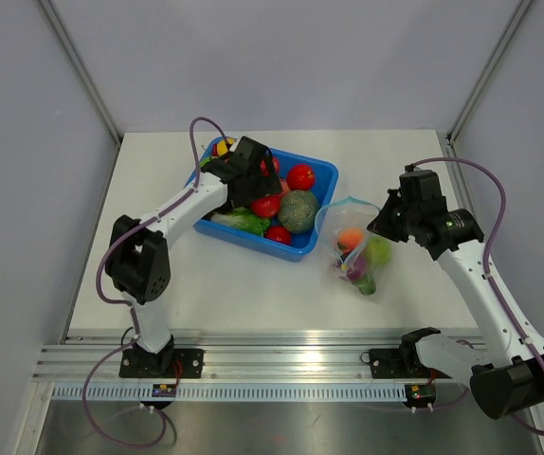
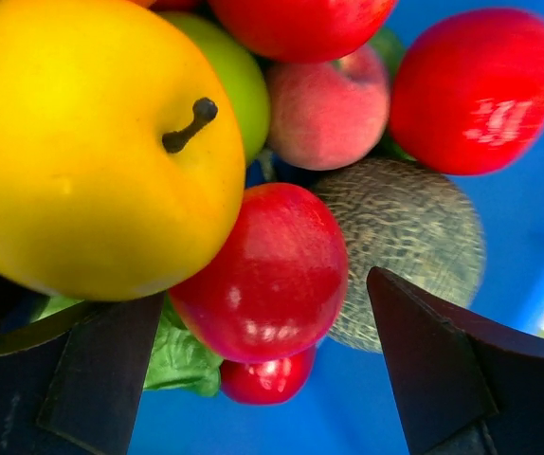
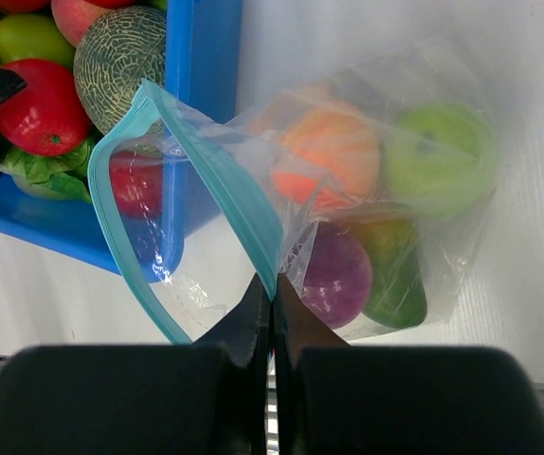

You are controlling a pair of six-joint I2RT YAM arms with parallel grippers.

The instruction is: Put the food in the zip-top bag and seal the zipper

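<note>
The clear zip top bag (image 3: 433,227) has a teal zipper edge (image 3: 220,180), and its mouth gapes toward the bin. Inside lie an orange fruit (image 3: 334,156), a green apple (image 3: 441,156), a purple onion-like item (image 3: 336,275) and a green pear-shaped item (image 3: 395,275). At the mouth's edge my right gripper is shut, pinching the thin teal rim. My left gripper stands open over the blue bin (image 1: 321,187). Between its fingers and beyond them shows a red apple-like fruit (image 2: 272,270); a yellow apple (image 2: 92,142) looms close at the upper left.
The bin also holds a netted melon (image 1: 299,210), a red tomato (image 1: 300,176), a peach (image 2: 329,109) and lettuce (image 1: 242,221). Bare white table (image 1: 234,289) lies in front of the bin and behind the bag.
</note>
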